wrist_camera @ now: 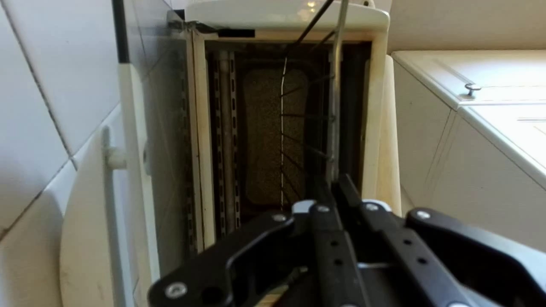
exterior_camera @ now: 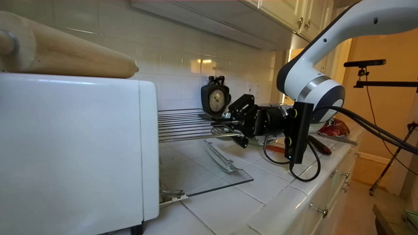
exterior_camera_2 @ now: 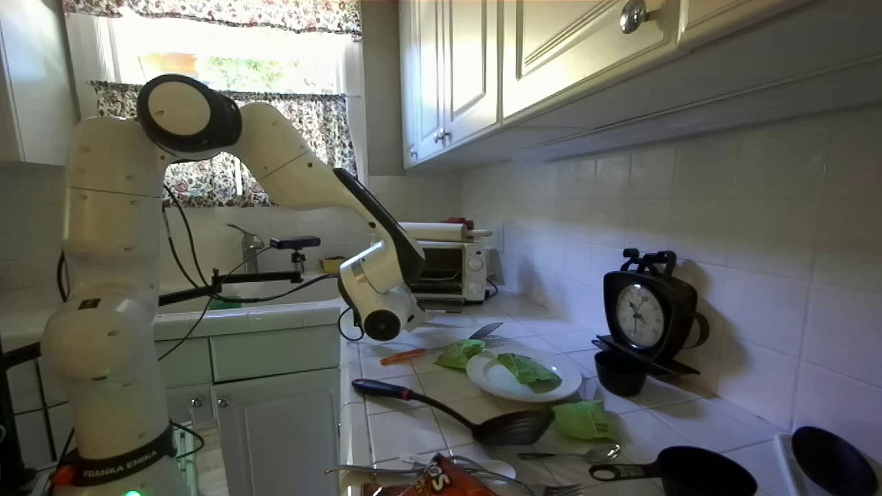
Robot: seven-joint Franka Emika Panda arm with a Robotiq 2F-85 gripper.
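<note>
A metal wire rack (exterior_camera: 196,137) sticks far out of the white toaster oven (exterior_camera: 78,148), roughly level above the lowered glass door (exterior_camera: 211,183). My gripper (exterior_camera: 225,119) is shut on the rack's outer end, in front of the oven opening. In the wrist view, the rail of the rack (wrist_camera: 335,102) runs from between the fingertips of my gripper up across the front of the dark oven opening, past its frame. The oven's pale frame (wrist_camera: 286,14) surrounds that opening, and the door stands to the left. In exterior view 2 the arm's wrist hides the gripper.
A rolling pin (exterior_camera: 82,51) lies on top of the oven. A black scale (exterior_camera: 216,98) stands by the tiled wall. Elsewhere on the counter are a white plate (exterior_camera_2: 488,376) with a green leaf, a spatula (exterior_camera_2: 513,426) and a black pan (exterior_camera_2: 703,472).
</note>
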